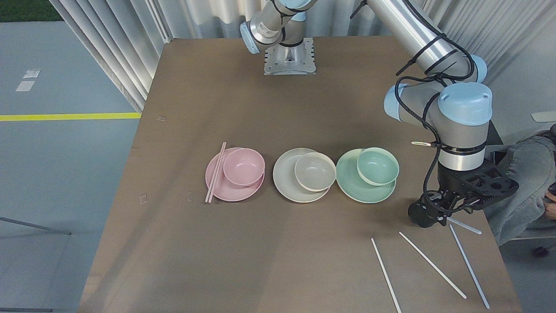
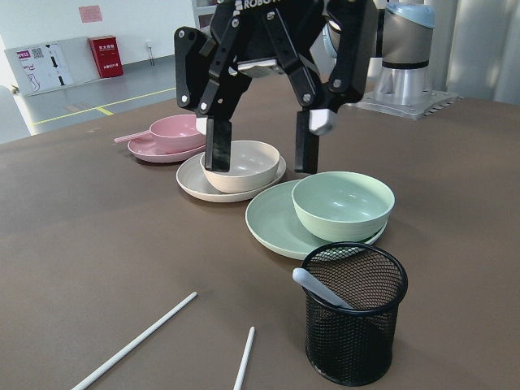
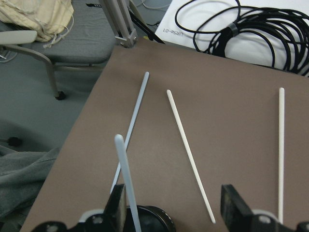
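Observation:
My gripper [image 2: 262,153] is open above a black mesh pen cup [image 2: 349,341], with nothing held between its fingers. A pale blue stick [image 2: 318,286] leans in the cup and rises between the fingers in the wrist view. Two white sticks [image 1: 432,264] [image 1: 385,275] and a pale blue stick [image 1: 469,266] lie loose on the table at the front right; another short pale piece [image 1: 471,228] shows beside the cup.
Pink [image 1: 243,167], white [image 1: 315,171] and green [image 1: 378,166] bowls sit on matching plates in a row, pink chopsticks [image 1: 214,174] on the pink plate. The front left of the table is clear. A person sits beside the right edge.

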